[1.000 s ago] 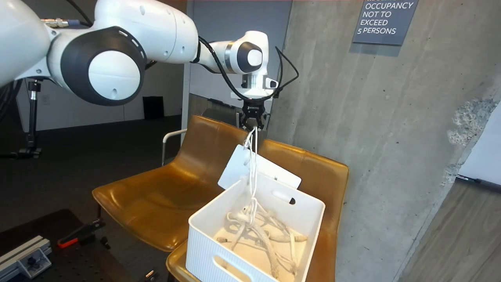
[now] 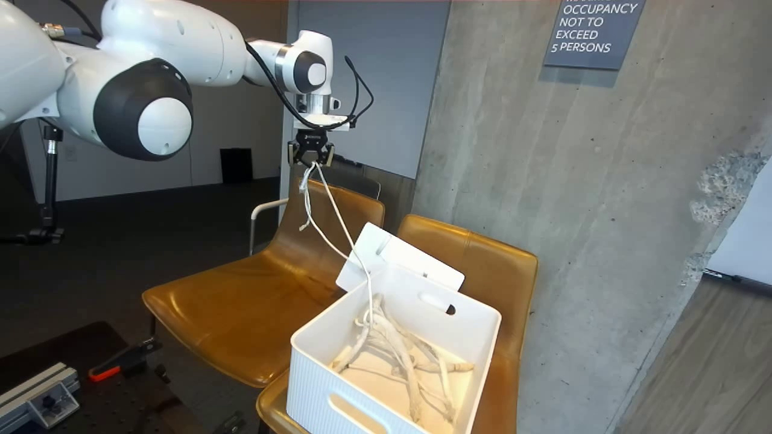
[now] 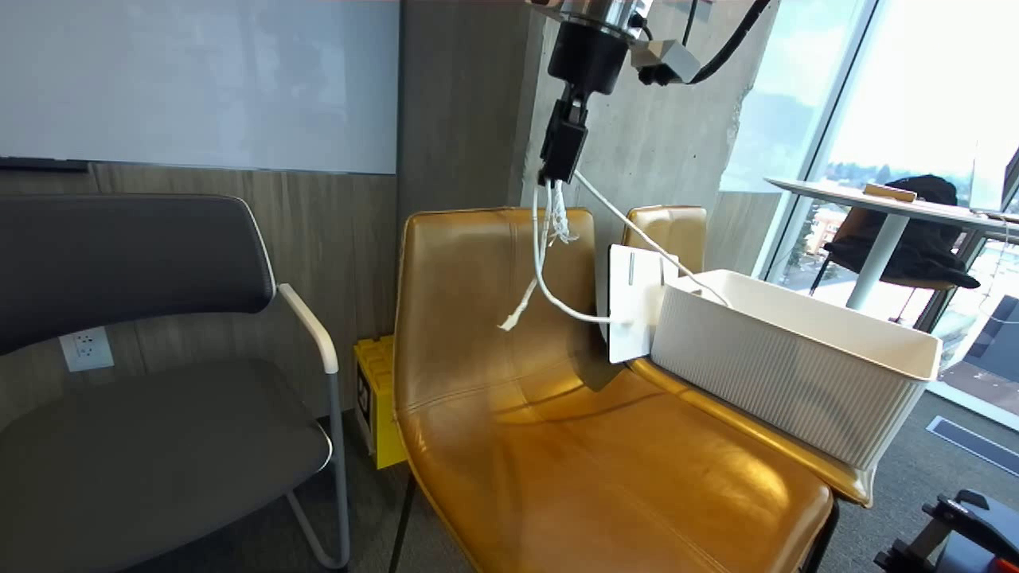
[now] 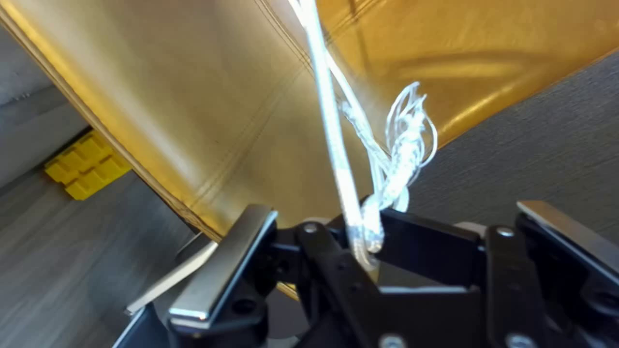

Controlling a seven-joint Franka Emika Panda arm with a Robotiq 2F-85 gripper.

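White rope [image 2: 334, 199] hangs from my gripper [image 2: 312, 160], which is shut on it above the left tan chair. One strand slants down into the white bin [image 2: 394, 296], and another droops in a loop towards the bin's back corner. In the wrist view, the rope [image 4: 333, 122] bends at the black fingers beside a frayed, knotted bundle [image 4: 409, 145]. A loose end [image 3: 518, 307] dangles in front of the chair back in exterior view 2. More pale rope [image 2: 401, 347] lies on the bin floor.
The bin stands on the right tan chair [image 2: 477, 253], with a white panel [image 3: 630, 301] at its corner. The left tan chair's seat [image 2: 224, 307] is bare. A concrete wall [image 2: 579, 217] rises behind; a dark chair [image 3: 124, 253] stands to the side.
My gripper has moved left and slightly up, from beside the bin's back edge to over the left chair. The rope has come along, its strands now slanting; the rope in the bin has shifted.
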